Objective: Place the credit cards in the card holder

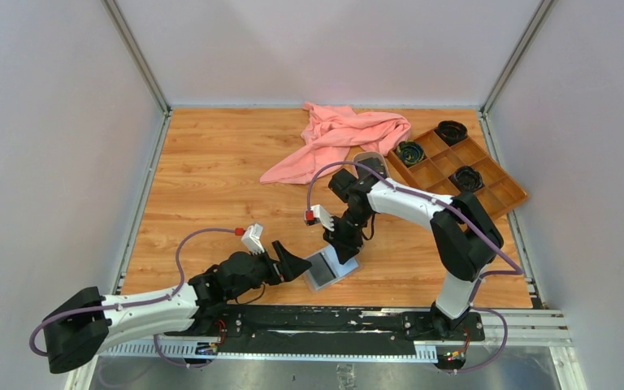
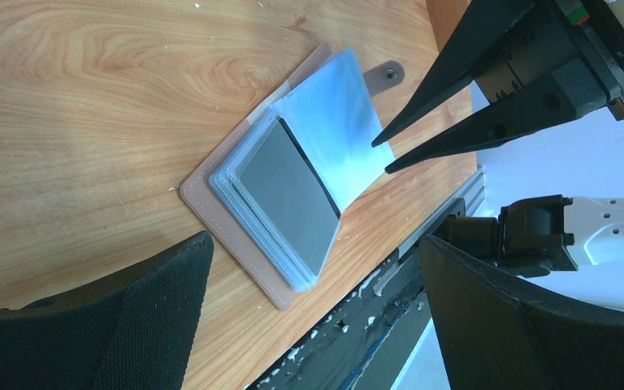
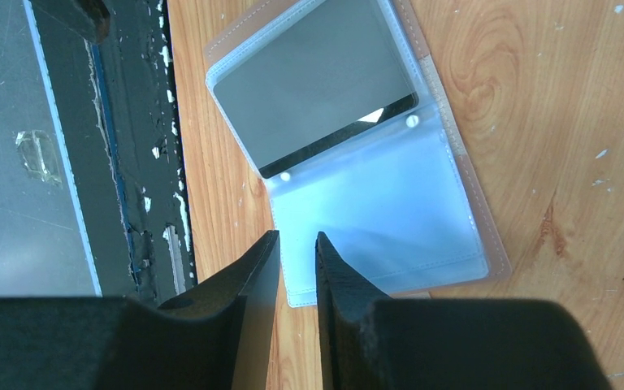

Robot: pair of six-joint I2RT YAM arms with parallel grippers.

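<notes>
The card holder (image 1: 319,272) lies unfolded near the table's front edge, with a brown cover and clear bluish sleeves. A dark grey card (image 2: 288,191) sits in the sleeves on one half; the other half, a pale blue sleeve (image 3: 374,219), shows no card. My left gripper stands wide open beside the card half, nothing between its fingers. Above the pale blue half is my right gripper, its fingertips a small gap apart with nothing between them. In the top view the right arm hides part of the holder.
A small container with dark contents (image 1: 370,165) stands by the pink cloth (image 1: 333,138) at the back. At the right is a wooden compartment tray (image 1: 491,175) holding several dark coils. The table's left side (image 1: 199,171) is clear.
</notes>
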